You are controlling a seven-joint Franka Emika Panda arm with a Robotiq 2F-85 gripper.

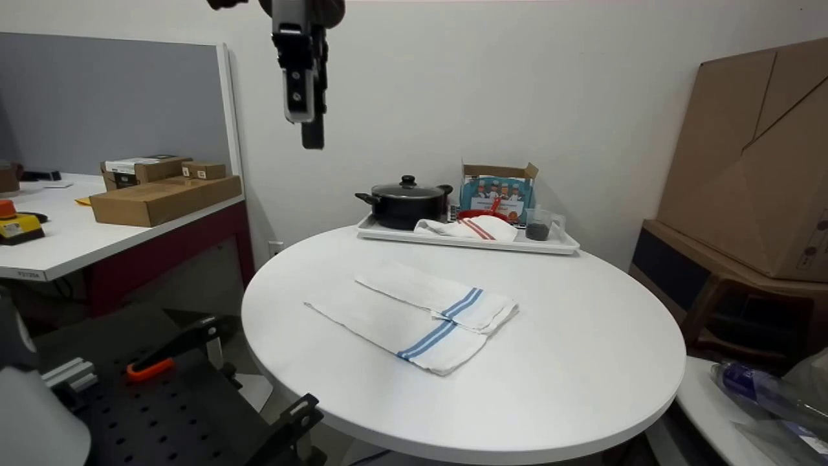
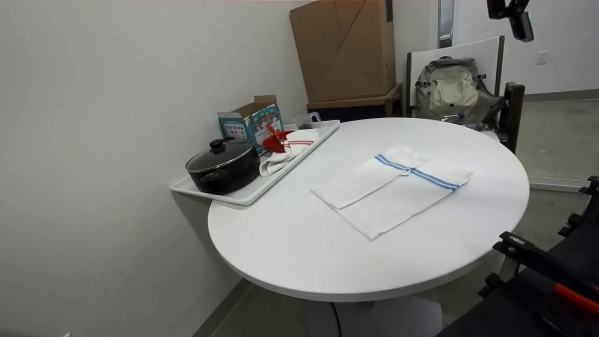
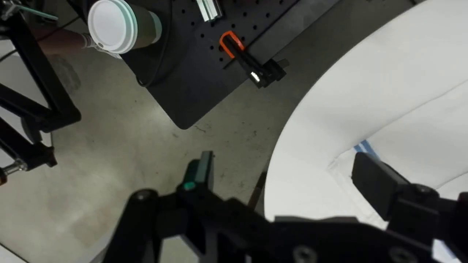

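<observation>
A white cloth with blue stripes [image 1: 419, 314] lies folded on the round white table [image 1: 590, 373], one flap laid over the rest. Its striped corner also shows at the right of the wrist view, partly behind a finger. My gripper [image 1: 308, 132] hangs high above the table's left side, well clear of the cloth. In the wrist view its two dark fingers [image 3: 377, 184] stand wide apart, with only floor and table edge seen between them. The gripper is open and empty.
At the table's back, a white tray [image 1: 372, 232] bears a black lidded pot [image 1: 407, 206], a red-striped cloth [image 1: 481, 226], a clear cup [image 1: 537, 225] and a box [image 1: 497, 190]. Bare tabletop surrounds the blue-striped cloth. A dark perforated platform [image 1: 155, 419] stands at the front left.
</observation>
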